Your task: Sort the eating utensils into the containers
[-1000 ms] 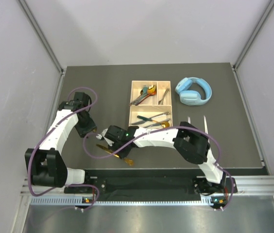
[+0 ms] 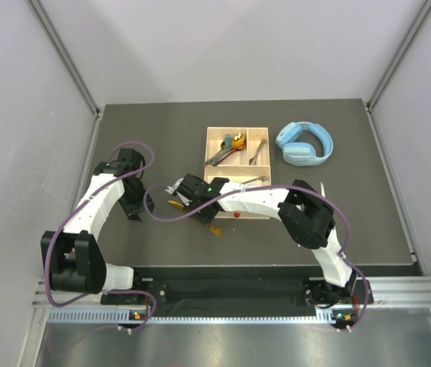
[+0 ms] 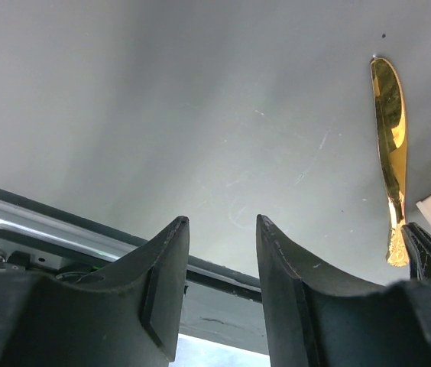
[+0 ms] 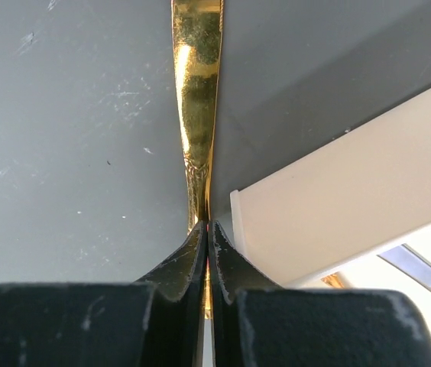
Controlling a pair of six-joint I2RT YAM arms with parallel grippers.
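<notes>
A gold knife lies on the grey table just outside the light wooden tray, whose corner [image 4: 330, 183] is beside it in the right wrist view. My right gripper is shut right over the knife's narrow part; whether it grips the knife cannot be seen for sure. My left gripper stands open over bare table at the left. In the top view the tray [image 2: 236, 131] holds mixed spoons and other utensils in its upper compartments, and more in the lower one, partly hidden by my right arm.
Blue headphones [image 2: 304, 155] lie right of the tray. A pale thin utensil [image 2: 322, 189] lies at the right, partly behind the arm. The table's left area around my left gripper is clear but for the gold knife to its right.
My right arm has moved up toward the tray, and the gold knife beneath it has shifted up and right with it. The left arm has moved slightly.
</notes>
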